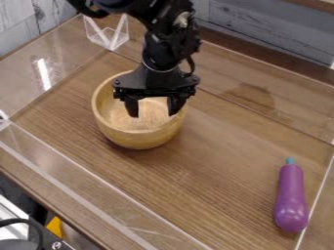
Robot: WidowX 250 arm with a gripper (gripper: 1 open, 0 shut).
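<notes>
My black gripper [154,100] hangs from the arm at the top centre, down over a tan wooden bowl [136,137]. Its two fingers are spread apart over the inside of the bowl, with nothing visible between them. The bowl's back part is partly hidden behind the gripper.
A purple eggplant-like object [291,200] with a teal tip lies at the right front of the wooden table [209,186]. A clear plastic object [107,29] is at the back left. The middle right of the table is clear; black cables show at the lower left.
</notes>
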